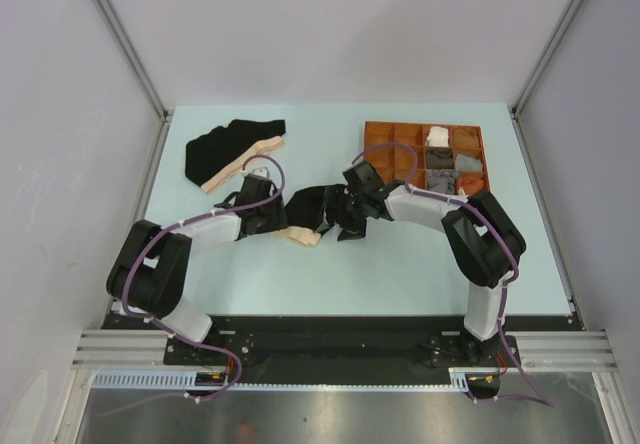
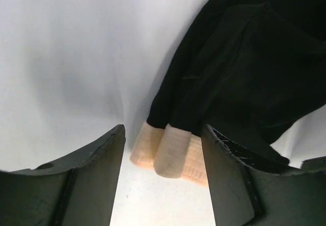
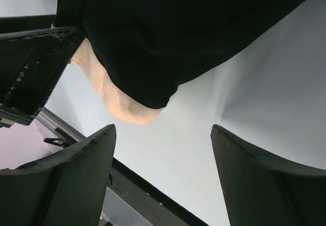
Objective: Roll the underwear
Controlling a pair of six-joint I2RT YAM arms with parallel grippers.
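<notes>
A pair of black underwear (image 1: 305, 204) with a peach waistband (image 1: 300, 235) lies folded on the table between my two grippers. In the left wrist view, a folded end of the waistband (image 2: 172, 152) sits between the parted fingers of my left gripper, with the right finger over the cloth. My right gripper is open beside the other side of the underwear (image 3: 153, 37); only bare table shows between its fingertips. From that side, part of the waistband is hidden by a black gripper finger (image 3: 35, 68).
A second black garment (image 1: 225, 149) with a peach band lies flat at the back left. At the back right stands a brown divided box (image 1: 400, 136) with several rolled cloths in its compartments. The front of the table (image 1: 350, 284) is clear.
</notes>
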